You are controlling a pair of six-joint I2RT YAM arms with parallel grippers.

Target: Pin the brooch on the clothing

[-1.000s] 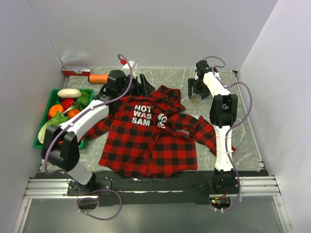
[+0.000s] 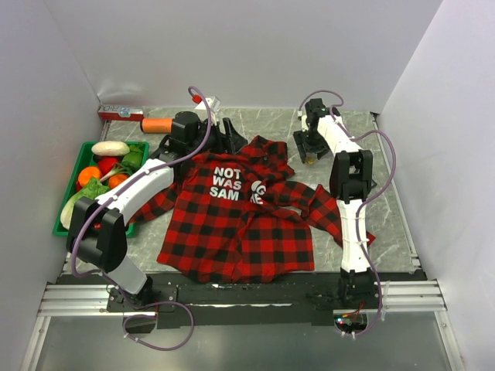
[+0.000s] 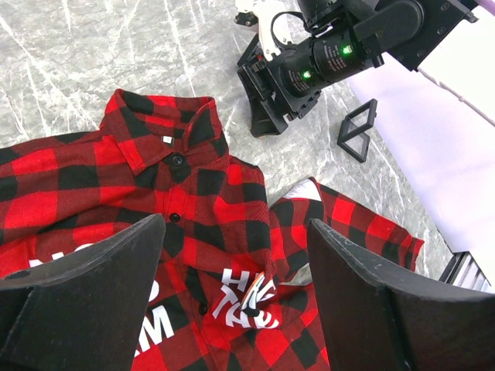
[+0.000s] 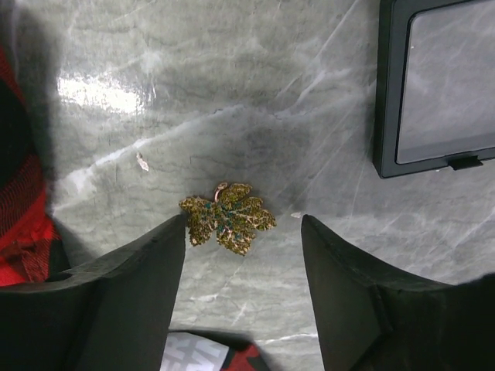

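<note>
A leaf-shaped brooch [image 4: 227, 217], gold with green glints, lies on the grey marbled table. My right gripper is open above it, its fingertips on either side; in the right wrist view the left one comes close to the brooch. In the top view the brooch is a small yellowish spot beside the right gripper [image 2: 311, 145]. The red and black plaid shirt [image 2: 203, 232] is spread over the table, its collar [image 3: 158, 124] toward the back. My left gripper hangs open over the shirt's upper part, nothing between its fingers.
A black-framed clear case [image 4: 448, 85] lies to the brooch's right. One shirt sleeve [image 2: 329, 212] stretches below the right arm. At the left stands a green basket [image 2: 59, 226] of vegetables. Bare table [image 2: 267, 124] separates the two grippers at the back.
My right gripper has shifted slightly leftward, closing in around the brooch's spot. The left arm, the shirt and the basket look unchanged.
</note>
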